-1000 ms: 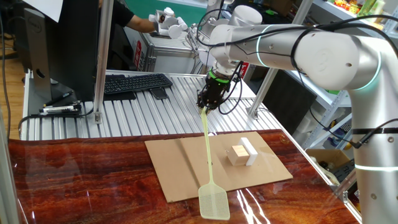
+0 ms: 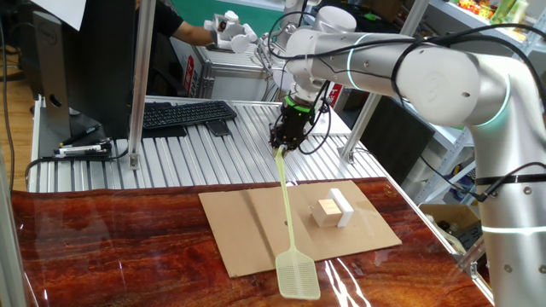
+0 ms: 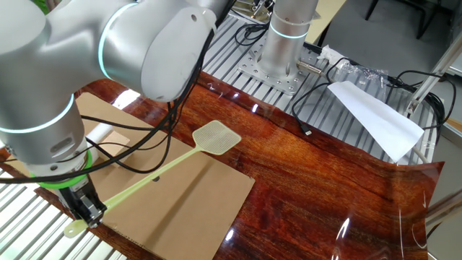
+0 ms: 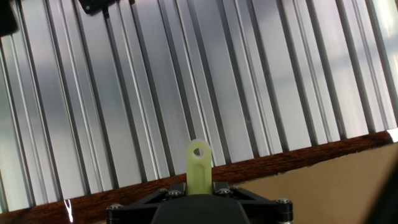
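Observation:
A pale yellow-green fly swatter (image 2: 297, 275) has its handle end held by my gripper (image 2: 280, 148), which is shut on it. In exterior view 1 its head appears toward the front, over the dark wood tabletop. Exterior view 2 shows the swatter's mesh head (image 3: 216, 137) past the cardboard's edge, with the handle tip sticking out beyond my gripper (image 3: 92, 215). Up close in the wrist view, the handle end with its hole (image 4: 199, 163) stands between the fingers of my gripper. Whether the swatter head touches the table is hard to tell.
On the flat cardboard sheet (image 2: 247, 230) sit a wooden block (image 2: 325, 213) and a white piece (image 2: 341, 207) against it. A keyboard (image 2: 188, 115) lies behind on the ribbed metal surface. The glossy wood (image 2: 111, 247) left of the cardboard is clear.
The swatter's head has shifted slightly to the right in exterior view 1, and the arm has moved a little. The gripper stays shut on the handle. Block and cardboard have not moved.

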